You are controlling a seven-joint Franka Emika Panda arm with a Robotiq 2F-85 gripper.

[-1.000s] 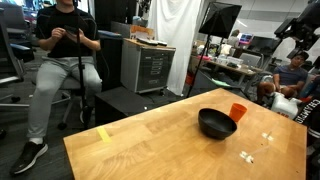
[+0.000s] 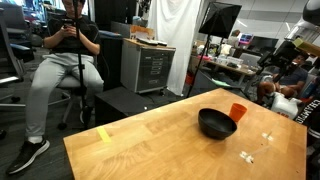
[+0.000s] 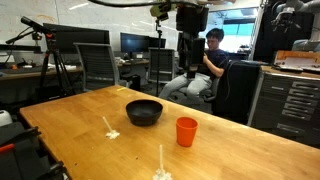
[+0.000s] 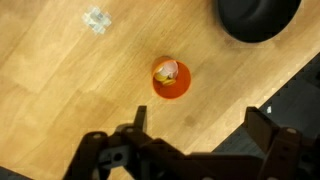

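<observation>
An orange cup [image 4: 171, 77] stands upright on the wooden table, with something yellow and something pale inside it. Beside it sits a black bowl [image 3: 144, 111], which looks empty in the wrist view. My gripper is open, its two dark fingers wide apart and nothing between them. It hangs well above the table, and the cup shows just beyond the gap between the fingers in the wrist view. At the right edge of exterior view 1, the dark gripper is only partly clear.
Pale, clear-looking pieces [image 4: 97, 20] stick up from the tabletop [image 2: 150, 140]. The table's left part is bare in exterior view 1. A seated person [image 3: 207, 65] is behind the table, and a drawer cabinet [image 3: 285, 105] stands nearby.
At the right edge of exterior view 1, the arm has come lower and a little to the left. The cup and bowl have stayed where they were.
</observation>
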